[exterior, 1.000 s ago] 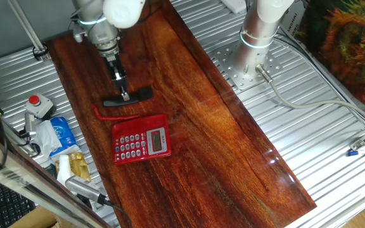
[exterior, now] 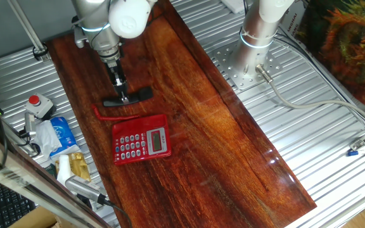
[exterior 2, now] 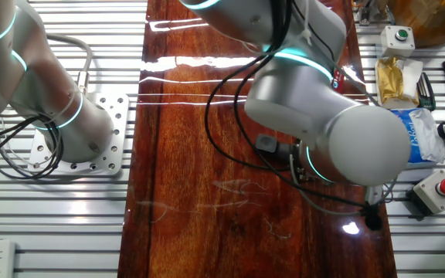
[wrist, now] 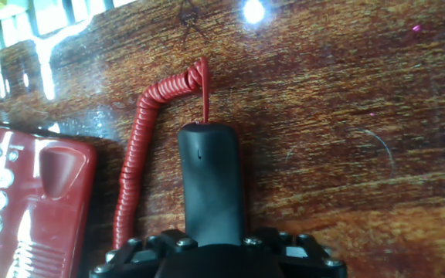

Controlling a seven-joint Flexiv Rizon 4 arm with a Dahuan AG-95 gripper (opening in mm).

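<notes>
A black telephone handset point(exterior: 132, 98) lies beside the red phone base point(exterior: 142, 139), which has a keypad and a small display. A red coiled cord point(wrist: 140, 143) runs from the handset's end. My gripper point(exterior: 125, 99) points down at the middle of the handset. From the wrist, the handset point(wrist: 211, 181) extends forward from between the gripper's fingers point(wrist: 182, 242), which sit close to both its sides. Whether they press on it is not clear. The phone base point(wrist: 41, 201) shows at the left of that view. In exterior view 2 my arm hides the gripper and most of the phone.
The glossy wooden table point(exterior: 233, 171) is clear to the right and front of the phone. My own arm's base point(exterior: 257, 44) stands on the metal slats at right. A red-button box point(exterior: 39, 106), a blue tissue pack point(exterior: 61, 134) and a white-grey device point(exterior: 81, 187) line the left side.
Over the last second the arm has shifted very slightly, its tip staying at the handset. The handset and phone base look unmoved.
</notes>
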